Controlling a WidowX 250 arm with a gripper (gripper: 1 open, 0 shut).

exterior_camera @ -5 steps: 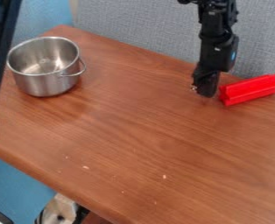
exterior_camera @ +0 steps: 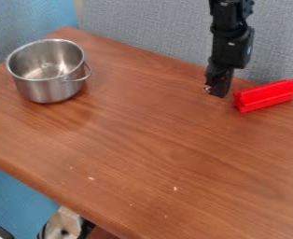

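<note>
My gripper point(exterior_camera: 217, 86) hangs from the black arm at the back right of the wooden table, low over the surface and just left of a red object point(exterior_camera: 265, 95). It looks shut, with nothing visible between its fingers. The red object is elongated and lies on the table. A steel pot point(exterior_camera: 47, 71) with a side handle stands at the back left.
The table point(exterior_camera: 143, 168) is clear across its middle and front. A grey fabric panel point(exterior_camera: 149, 28) runs along the back. The table's left edge drops to a blue area at lower left.
My gripper has risen slightly. A dark shape at the upper left edge has shrunk to a thin sliver. The pot and red object stay put.
</note>
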